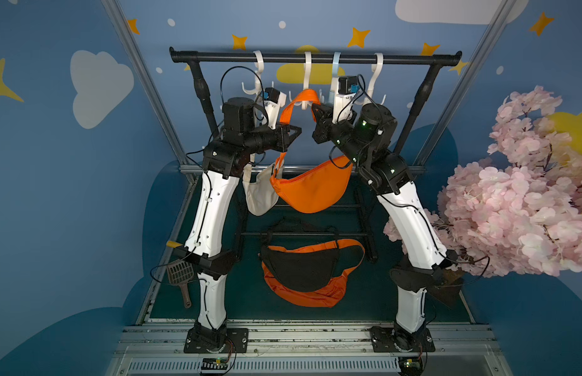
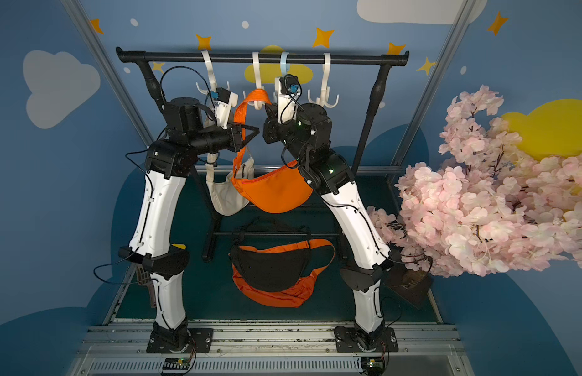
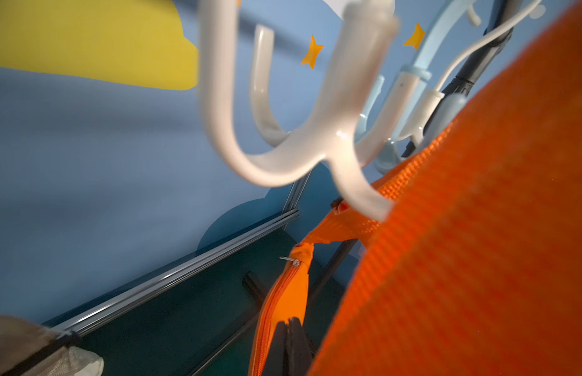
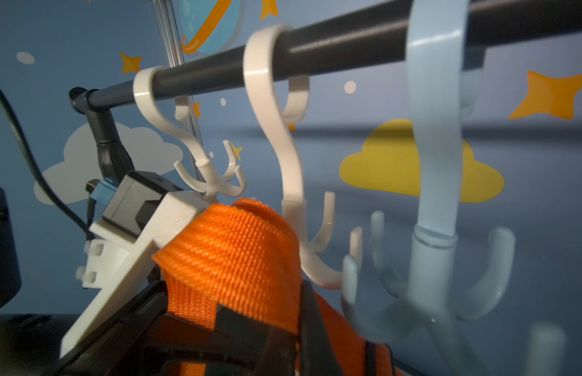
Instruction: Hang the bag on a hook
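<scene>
The orange bag point(image 1: 316, 188) hangs in the air below the rack, tilted, its strap point(image 1: 298, 99) arched up by the second white hook point(image 1: 307, 72). In the right wrist view the edge of the strap point(image 4: 241, 263) runs in between the fingers of my right gripper, which is shut on it. My left gripper is shut, with nothing visible between its tips; the strap point(image 3: 491, 206) passes close beside it. One prong of the white hook point(image 3: 360, 188) reaches behind the strap there. Whether it lies inside the loop, I cannot tell.
A pale blue hook point(image 4: 435, 250) stands close to my right gripper. Other white hooks point(image 1: 378, 65) hang along the black bar point(image 1: 272, 57). A beige bag point(image 1: 261, 194) hangs at the left. A black-and-orange bag point(image 1: 303, 269) lies below. Pink blossoms point(image 1: 516, 188) fill the right.
</scene>
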